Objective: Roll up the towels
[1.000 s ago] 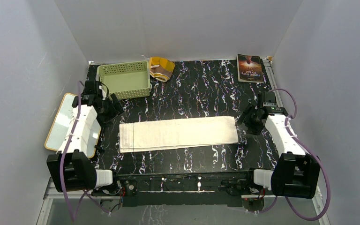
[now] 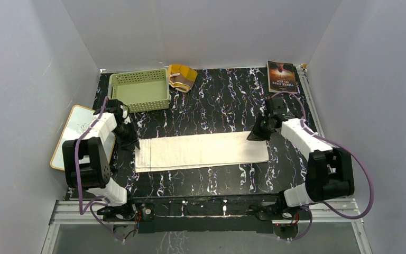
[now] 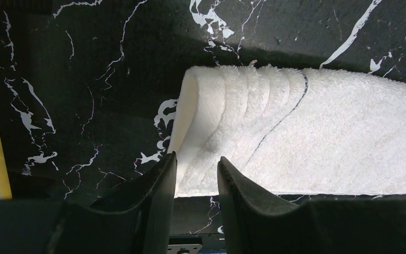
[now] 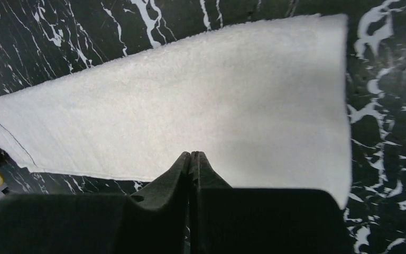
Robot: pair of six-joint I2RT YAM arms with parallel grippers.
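A long cream towel (image 2: 201, 151) lies flat across the middle of the black marble table, its left end (image 3: 206, 106) folded in a soft loop with a ribbed band. My left gripper is open at that left end, its fingertips low beside the fold's lower part, nothing visible held. My right gripper is shut over the towel's right part, with nothing showing between its fingers; in the top view it hangs at the upper right of the towel.
A green basket (image 2: 140, 107) and a yellow-brown cloth (image 2: 182, 74) sit at the back left, a book (image 2: 282, 79) at the back right. A whiteboard (image 2: 66, 148) lies at the left. The table in front of the towel is clear.
My left arm has lowered toward the towel's left end. My right arm has swung left from beside the towel to over its right part, and that gripper now appears closed.
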